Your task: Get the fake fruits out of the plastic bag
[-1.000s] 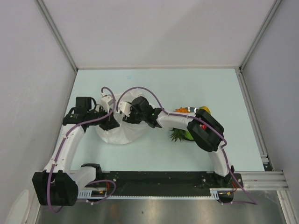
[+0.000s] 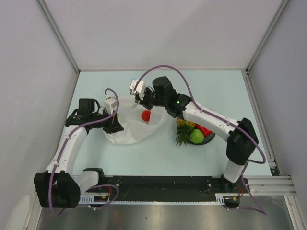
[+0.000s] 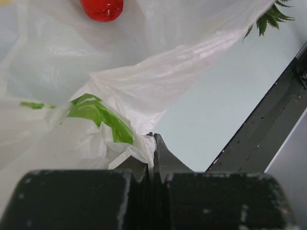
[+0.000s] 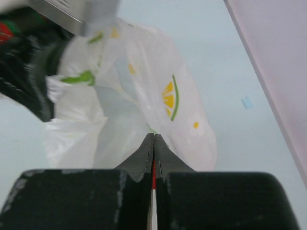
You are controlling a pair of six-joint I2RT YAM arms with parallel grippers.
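Note:
The white plastic bag (image 2: pixel 129 135) lies opened out at left centre, with the red fake pepper (image 2: pixel 146 115) resting inside. At the top of the left wrist view, that red pepper (image 3: pixel 102 6) is partly cut off. My left gripper is shut on the gathered edge of the bag. Above the bag, my right gripper is shut, its fingers together and nothing held. Only a sliver of red shows behind those fingers in the right wrist view, outside their grip.
Right of the bag, a dark bowl (image 2: pixel 209 138) holds a pineapple (image 2: pixel 184 132), a green fruit (image 2: pixel 196 136) and a red one (image 2: pixel 204 130). My right arm passes above the bowl. Clear table (image 2: pixel 158 160) lies in front of the bag.
My right gripper closed without catching the red fake pepper and has come up from the bag empty. The pepper is uncovered in the top view. My left arm keeps its place.

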